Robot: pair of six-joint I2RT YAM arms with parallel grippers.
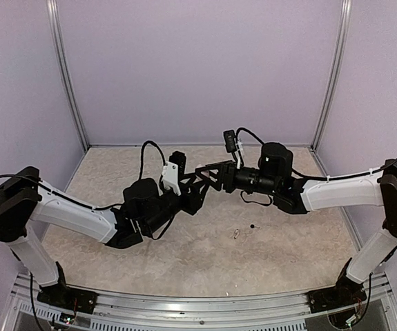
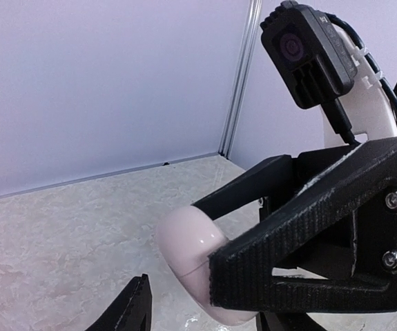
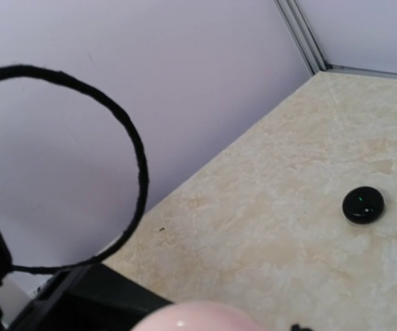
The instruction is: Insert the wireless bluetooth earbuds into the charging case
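In the left wrist view a glossy pink charging case point(image 2: 191, 245) sits tilted between the tips of my right gripper. The near right finger point(image 2: 281, 262) covers part of it. At the bottom of that view my left gripper has its fingers apart, close below the case; a gap shows between the left finger and the case. Only the top of the pink case point(image 3: 198, 318) enters the right wrist view. Seen from above, the left gripper point(image 1: 197, 192) and right gripper point(image 1: 208, 177) meet, hiding the case. I cannot make out any earbuds.
A round black object with a green dot point(image 3: 363, 205) shows against the tabletop; what it is I cannot tell. A small black speck point(image 1: 253, 226) and a thin ring point(image 1: 236, 234) lie on the table point(image 1: 205, 265). A black cable loop point(image 3: 141, 165) arches nearby.
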